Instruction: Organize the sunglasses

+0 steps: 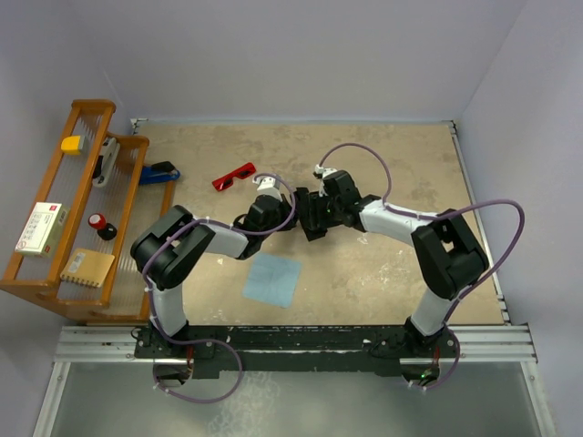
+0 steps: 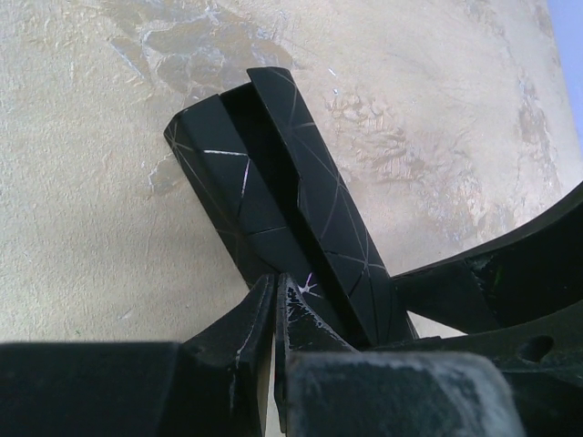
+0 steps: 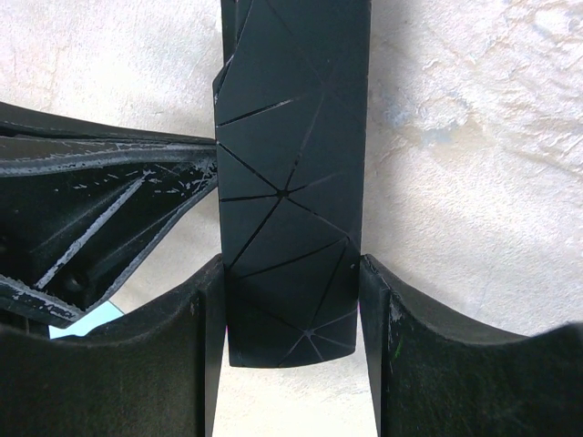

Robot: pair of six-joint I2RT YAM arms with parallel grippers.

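Note:
Red sunglasses [image 1: 235, 177] lie on the table, beyond my left arm. Between the two arms is a black sunglasses case [image 2: 209, 168] with a fine line pattern; its flap [image 2: 305, 150] stands slightly lifted along one long side. My left gripper is shut at the case's edge, with nothing visible between its fingers. Standing open, my right gripper has its fingers on either side of the case's near end. A light blue cloth [image 1: 272, 279] lies flat closer to the robot.
A wooden shelf [image 1: 127, 246] at the left holds a white box [image 1: 42, 228], a notebook [image 1: 88, 268], a stapler [image 1: 106, 162] and other small items. Free table lies to the right and along the back. Both grippers are close together.

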